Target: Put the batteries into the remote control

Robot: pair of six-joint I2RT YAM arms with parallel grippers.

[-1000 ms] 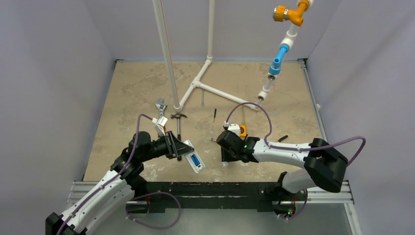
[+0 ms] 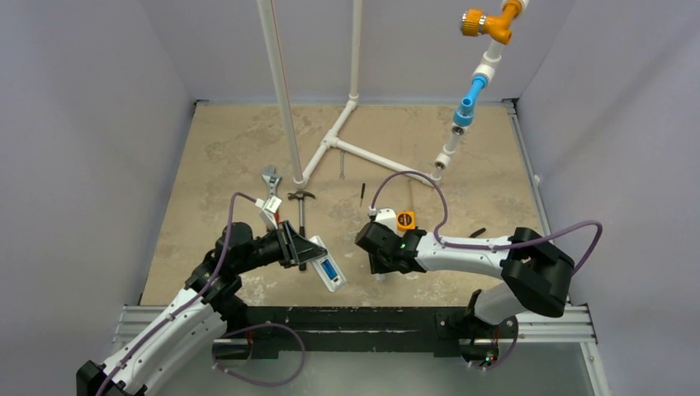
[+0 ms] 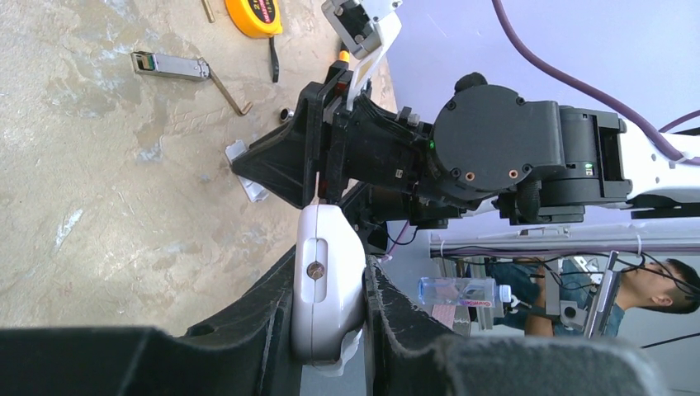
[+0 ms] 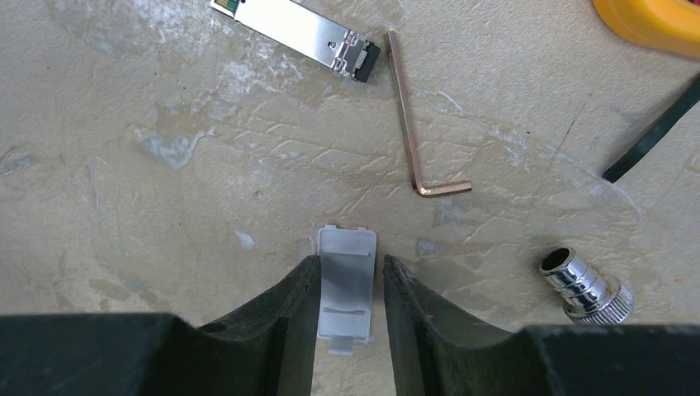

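Observation:
The white remote control [image 2: 336, 280] is held up by my left gripper [image 2: 307, 249], shut on one end of it. In the top view its back shows an open compartment with blue inside, which looks like the batteries [image 2: 329, 269]. The left wrist view shows only the remote's end [image 3: 337, 239] between the fingers. A small grey-white battery cover [image 4: 347, 285] lies flat on the table. Over it stands my right gripper, open, one finger along each side of the cover. Whether the fingers touch it, I cannot tell.
Near the cover lie a bent hex key [image 4: 406, 124], a metal module [image 4: 297, 33] and a metal connector [image 4: 588, 287]. A yellow tape measure [image 2: 405, 220] is behind the right arm. A hammer [image 2: 302, 223] and wrench [image 2: 271, 180] lie behind the left gripper.
The left arm and the remote have not moved.

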